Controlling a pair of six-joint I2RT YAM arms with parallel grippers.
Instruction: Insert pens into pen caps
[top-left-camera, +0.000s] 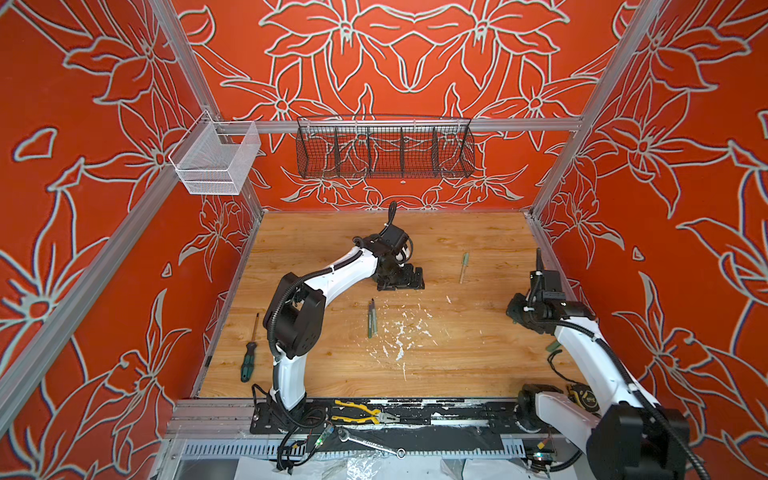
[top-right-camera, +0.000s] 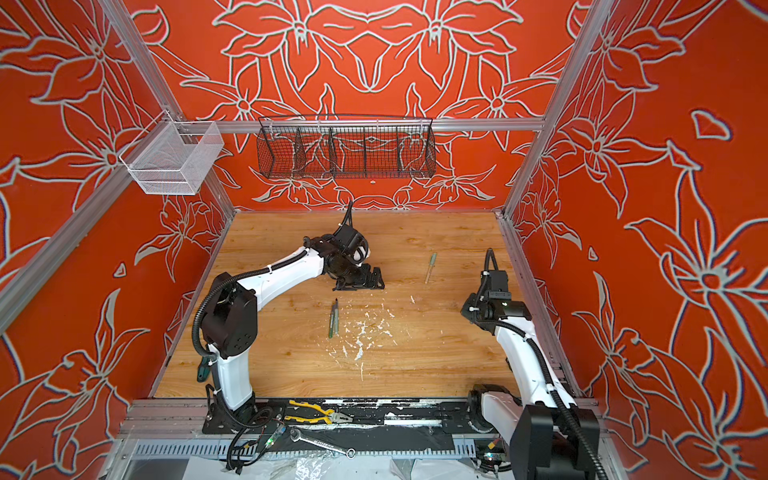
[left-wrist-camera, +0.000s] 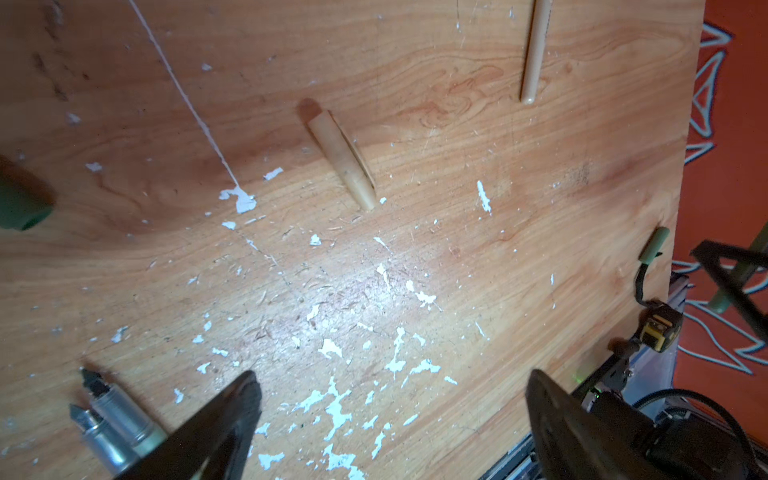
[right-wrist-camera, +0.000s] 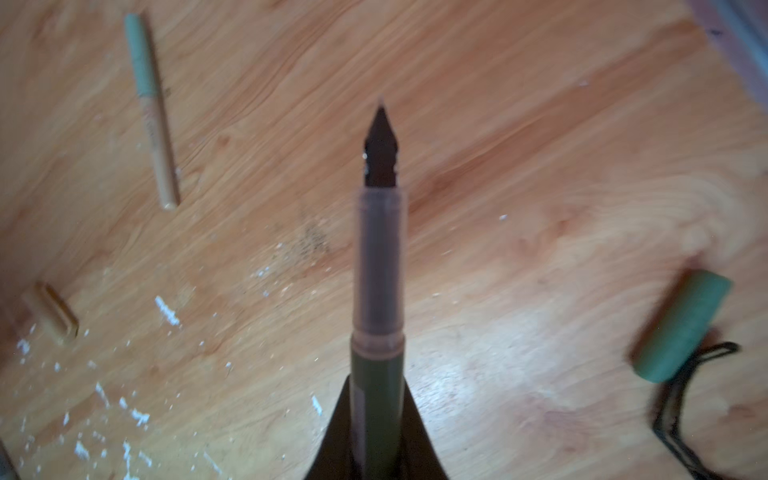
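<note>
In the right wrist view my right gripper is shut on a green pen (right-wrist-camera: 377, 416), its clear section and dark nib pointing away from the fingers. My left gripper stands open, nothing between its fingers; in the top left view it is low over the table near the middle. A tan cap (left-wrist-camera: 344, 160) lies ahead of it. Two uncapped pens (top-left-camera: 372, 318) rest side by side on the table. A green cap (left-wrist-camera: 24, 206) shows at the left wrist view's edge. A capped tan-and-green pen (top-left-camera: 464, 268) lies farther right.
A green piece (right-wrist-camera: 682, 325) with a black cord lies by the right edge. A screwdriver (top-left-camera: 249, 360) lies at far left; pliers (top-left-camera: 360, 413) and a wrench (top-left-camera: 372, 442) sit along the front. White flakes (top-left-camera: 400, 328) dot the table centre. Much of the tabletop is clear.
</note>
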